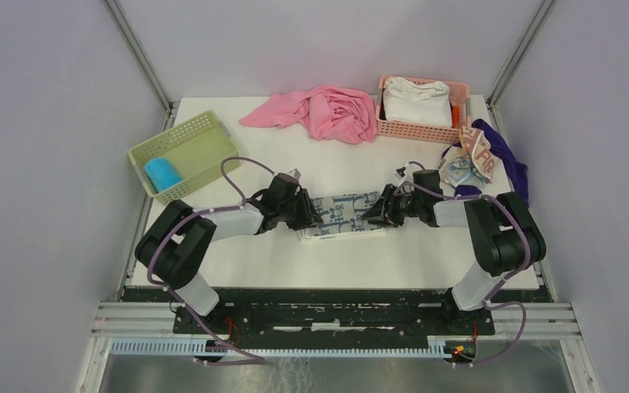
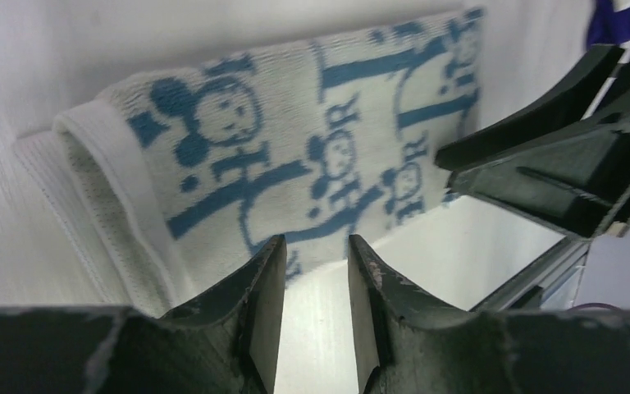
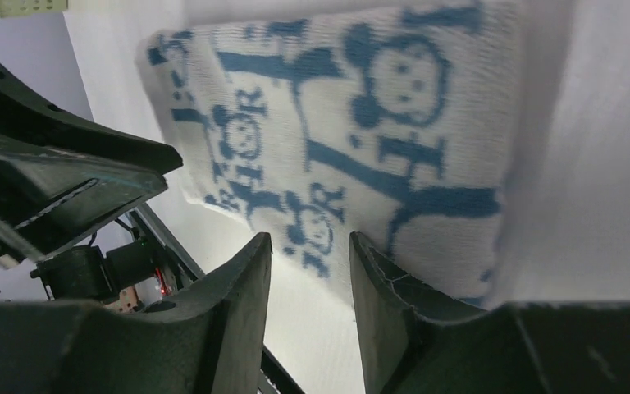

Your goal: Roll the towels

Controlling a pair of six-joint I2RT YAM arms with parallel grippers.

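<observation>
A white towel with blue print [image 1: 340, 214] lies folded into a flat rectangle in the middle of the table. At its left end is my left gripper [image 1: 314, 219], its fingertips [image 2: 276, 250] close over the near left part of the cloth. A narrow gap shows between them; whether cloth is pinched there I cannot tell. My right gripper [image 1: 368, 216] is over the towel's right end, fingers [image 3: 260, 250] part open and no cloth clearly held. In the left wrist view, the towel's left end [image 2: 102, 156] shows stacked folded edges.
Behind lies a crumpled pink towel [image 1: 328, 113]. A green basket [image 1: 201, 135] with a blue roll [image 1: 162, 173] stands at left, a pink basket [image 1: 414, 131] with white cloth at back right. Purple and patterned cloths [image 1: 475, 155] lie at the right edge. The table's front is clear.
</observation>
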